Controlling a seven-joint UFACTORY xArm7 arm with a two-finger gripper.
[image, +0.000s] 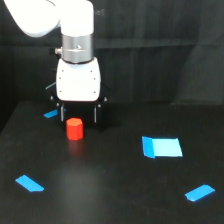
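Observation:
A small red block (74, 130) stands on the black table, left of the middle. My gripper (79, 117) points down over it with its fingers spread wide. One dark finger hangs left of the block's top and the other to its right. No contact shows, and how far the fingers stand in front of or behind the block I cannot tell. Nothing is held between them.
A pale blue square (168, 147) with a darker blue strip (148, 147) lies right of centre. Blue tape pieces lie at front left (29, 184), front right (200, 193) and behind the block (51, 113). The middle front is clear.

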